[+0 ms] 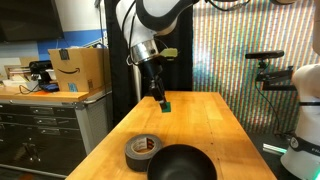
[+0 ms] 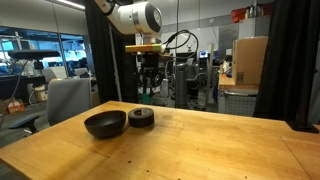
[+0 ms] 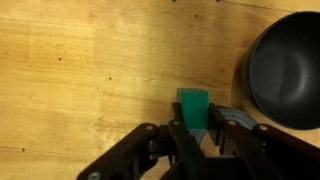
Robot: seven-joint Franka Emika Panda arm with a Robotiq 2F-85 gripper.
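A small green block (image 3: 195, 108) is pinched between the fingertips of my gripper, which is shut on it. In exterior view 1 the green block (image 1: 165, 106) hangs above the wooden table under my gripper (image 1: 163, 101). A black bowl (image 1: 181, 164) stands at the table's near end, with a roll of grey tape (image 1: 142, 149) beside it. From the wrist, the bowl (image 3: 287, 70) lies to the right of the block, and the tape roll (image 3: 238, 117) is partly hidden behind the fingers. Exterior view 2 has the bowl (image 2: 105, 124) left of the tape roll (image 2: 141, 117).
Most of the wooden table (image 2: 220, 140) is bare. A grey chair (image 2: 69, 98) stands at its side in exterior view 2. Drawers (image 1: 45, 135) with cardboard boxes (image 1: 80, 70) on top stand left of the table in exterior view 1.
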